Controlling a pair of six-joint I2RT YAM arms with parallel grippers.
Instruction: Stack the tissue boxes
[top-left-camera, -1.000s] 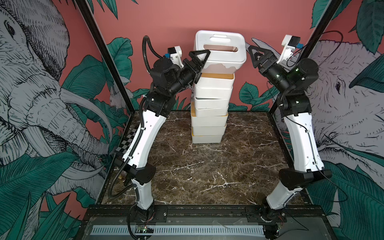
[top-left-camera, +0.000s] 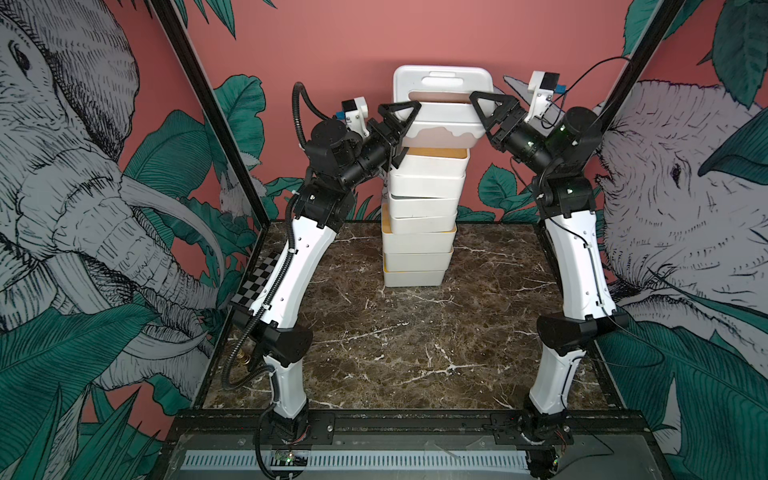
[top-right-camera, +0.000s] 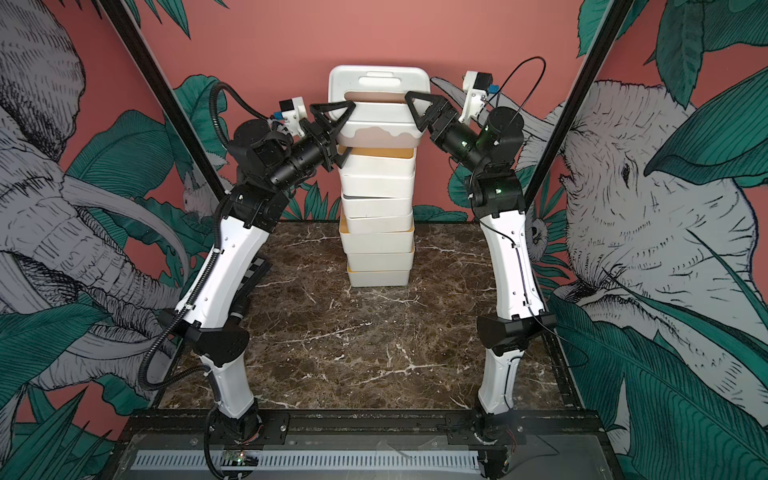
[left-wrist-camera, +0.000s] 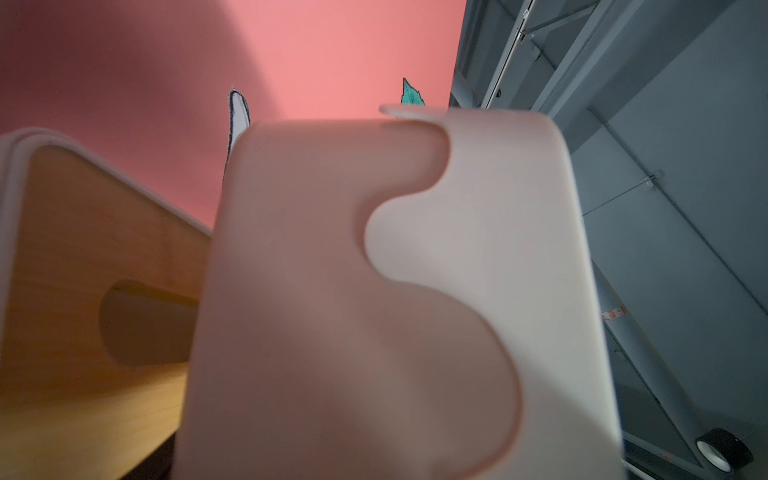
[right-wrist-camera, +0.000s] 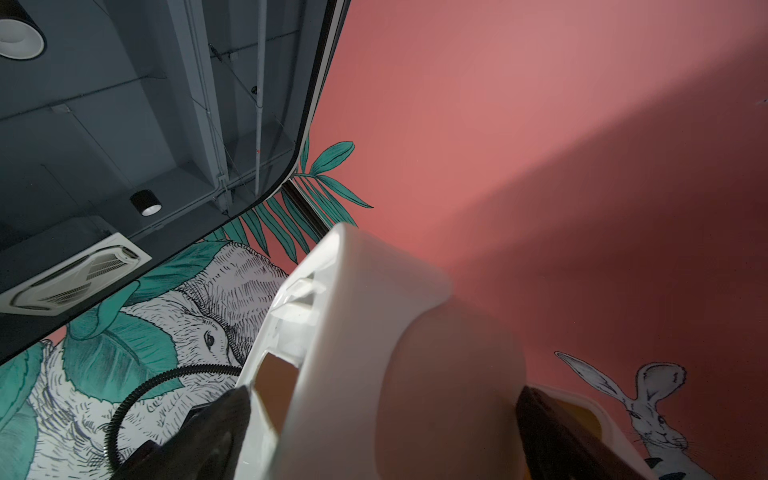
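The top tissue box (top-left-camera: 444, 113), white with a pinkish wavy-edged lower part and a slotted lid, rests on a tall stack of pale tissue boxes (top-left-camera: 426, 185). My left gripper (top-left-camera: 406, 134) stands open at its left end, whose face (left-wrist-camera: 384, 320) fills much of the left wrist view. At the right end is my right gripper (top-left-camera: 483, 120), also open, with dark fingers (right-wrist-camera: 216, 436) on either side of the box. Under the top box shows a wooden lid (top-left-camera: 437, 153). Contact between fingers and box cannot be made out.
The stack leans, its boxes offset from one another, and stands on the dark marble table (top-left-camera: 376, 344). Much of the table in front of it is bare. A pink wall (top-left-camera: 320, 40) rises behind.
My right gripper has come left from clear of the box to its right end. The top box has shifted slightly, its lid now seen more steeply. The left arm has barely moved.
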